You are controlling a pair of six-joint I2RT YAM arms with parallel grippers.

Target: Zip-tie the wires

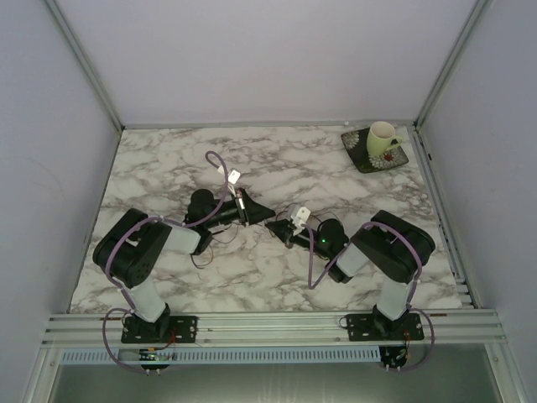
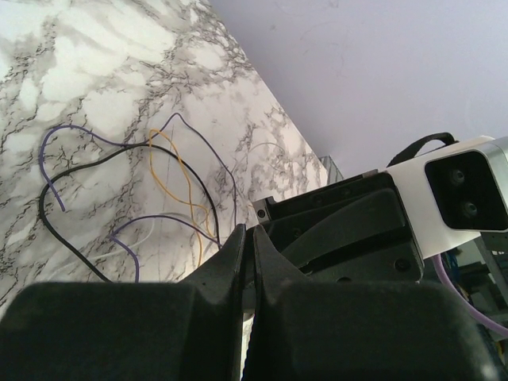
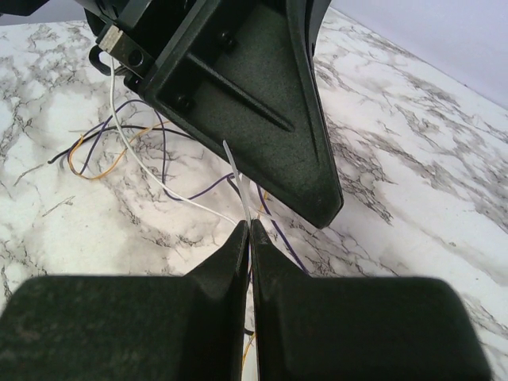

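In the right wrist view, a thin white zip tie strip (image 3: 240, 181) rises from the tips of my right gripper, which is shut on it. Behind it the bundle of wires (image 3: 184, 133) in black, purple, orange and white runs over the marble table. My left gripper is shut, its black fingers close together and set just beyond the right one; what lies between them is hidden. Loose wire ends (image 2: 131, 146) spread on the table past the left fingers. From above, the two grippers nearly meet over the wires.
A green mug (image 1: 382, 138) stands on a dark flowered mat (image 1: 362, 157) at the back right, well away from the arms. The table's back and front middle (image 1: 252, 285) are clear. Walls enclose the sides and back.
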